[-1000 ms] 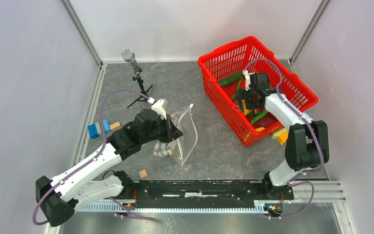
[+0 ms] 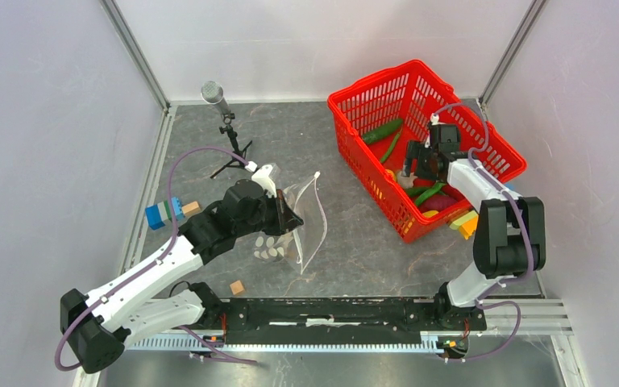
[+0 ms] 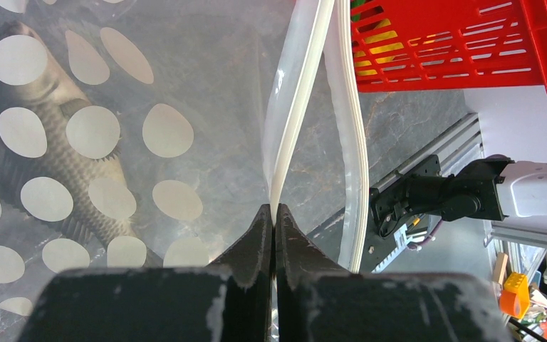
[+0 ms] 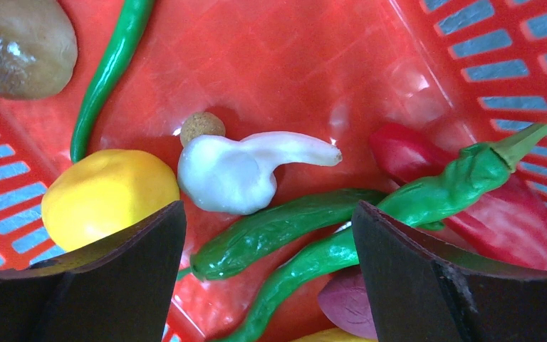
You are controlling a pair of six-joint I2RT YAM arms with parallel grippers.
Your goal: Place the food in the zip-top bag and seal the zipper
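Observation:
My left gripper is shut on one zipper edge of the clear zip top bag. In the left wrist view the bag's two zipper strips stand apart. A fish shows at the left of the bag; whether it is printed or inside, I cannot tell. Over the red basket, my right gripper is open and holds nothing. White garlic lies ahead of its gap, with green peppers across it. The yellow food sits beyond the left finger.
More food lies in the basket: a red pepper, a purple piece and a brown potato-like item. A stand rises behind the left arm. Bare table separates bag and basket.
The right gripper has shifted right over the basket. Yellow food, earlier at its fingers, now lies apart in the basket. The left arm has barely moved.

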